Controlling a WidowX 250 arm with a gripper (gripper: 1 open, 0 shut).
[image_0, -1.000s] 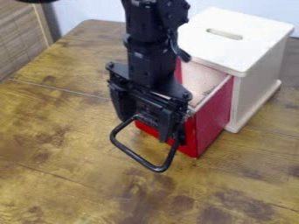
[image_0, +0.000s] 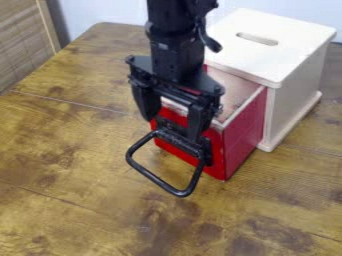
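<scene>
My black gripper (image_0: 171, 110) hangs in front of a red drawer (image_0: 238, 145) that is pulled out from a white wooden cabinet (image_0: 301, 65). Its body covers much of the drawer's front and left part. A black loop-shaped bar sticks out low in front of it. The fingertips are hard to make out against the dark body, though they appear spread apart. The drawer's pale interior shows to the right of the gripper, with no object clearly visible in it.
The wooden table (image_0: 74, 185) is clear to the left and in front. A woven mat (image_0: 23, 45) lies at the upper left, and a pale wall stands behind the cabinet.
The gripper now sits a little higher than about a second ago, showing more of the drawer front. The drawer and cabinet have not visibly moved.
</scene>
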